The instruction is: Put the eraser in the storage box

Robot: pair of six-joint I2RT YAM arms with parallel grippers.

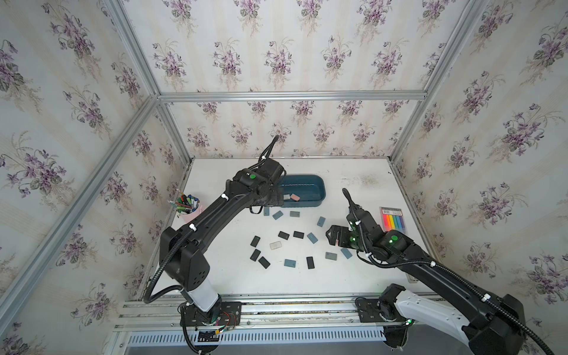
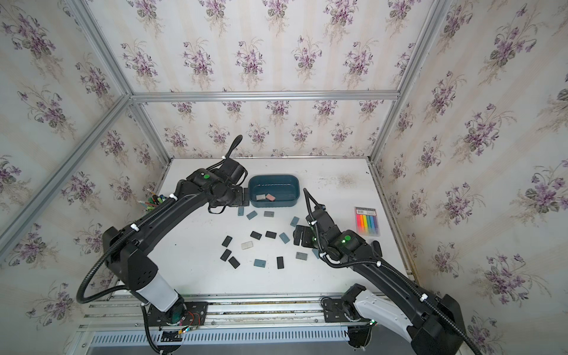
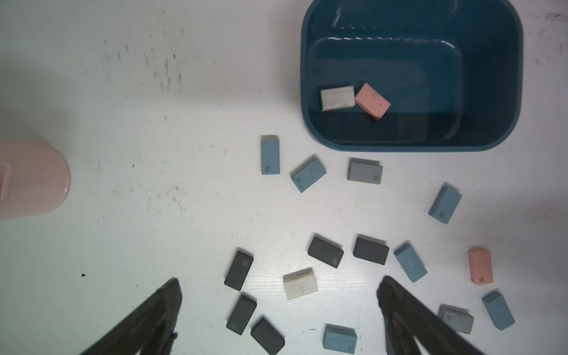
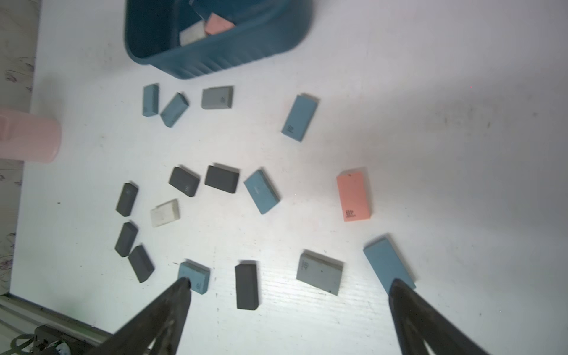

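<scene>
The dark teal storage box (image 3: 485, 71) stands at the table's back middle, holding a pale eraser (image 3: 337, 98) and a pink eraser (image 3: 372, 101). Many grey, black, blue and pale erasers lie loose before it, with another pink eraser (image 4: 353, 197) at the right. My left gripper (image 2: 240, 196) hangs open above the loose erasers to the box's front left, nothing between its fingers. My right gripper (image 2: 303, 236) is open over the right-hand erasers, its wrist view looking down on the pink one and a blue eraser (image 4: 387, 265).
A pink pen cup (image 3: 32, 180) stands at the left edge. A pack of coloured strips (image 2: 366, 220) lies at the right. The table behind and right of the box (image 2: 331, 177) is clear.
</scene>
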